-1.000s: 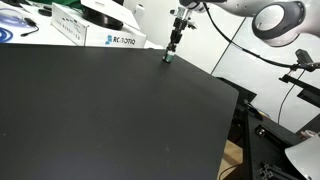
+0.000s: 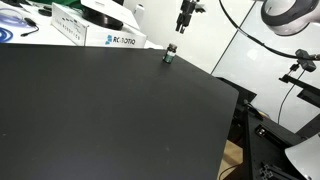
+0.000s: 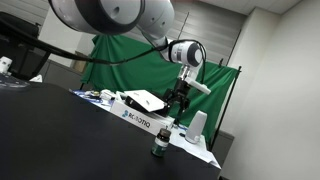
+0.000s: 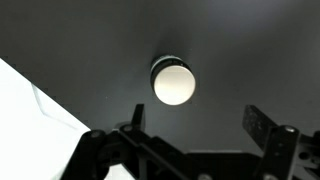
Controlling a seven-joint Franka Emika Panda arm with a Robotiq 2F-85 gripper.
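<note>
A small dark jar (image 2: 170, 54) with a pale lid and a green-white label stands upright near the far right corner of the black table. In the second exterior view the same jar (image 3: 161, 142) is at the table's right end. Seen from the wrist, its round cream top (image 4: 174, 85) lies beyond the fingertips, centred a little left between them. My gripper is open, with clear space to either side of the jar. From outside, the gripper (image 2: 184, 25) hangs above the jar, apart from it.
A white Robotiq box (image 2: 85, 28) with items on top stands behind the table's far edge. Cables (image 2: 20, 28) lie at the back left. Most of the black table (image 2: 110, 110) is bare.
About a second ago my gripper was down at the jar. It has since risen up and away, and the jar remains standing on the table.
</note>
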